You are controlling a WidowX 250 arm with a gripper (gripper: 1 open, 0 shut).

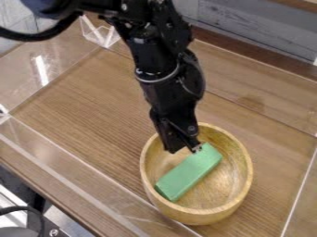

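Note:
My gripper (175, 139) hangs over the back-left rim of a pale wooden bowl (229, 194), its black body filling the upper middle. Its fingertips are dark and small against the bowl, so I cannot tell how far apart they stand. A green oblong block (187, 175) lies inside the bowl, slanting from front left to back right, just below and in front of the fingertips.
A wooden table (74, 120) surrounds the bowl, with clear room to the left and behind. A pale wall (260, 32) stands at the back right. Black cable lies at the bottom left corner.

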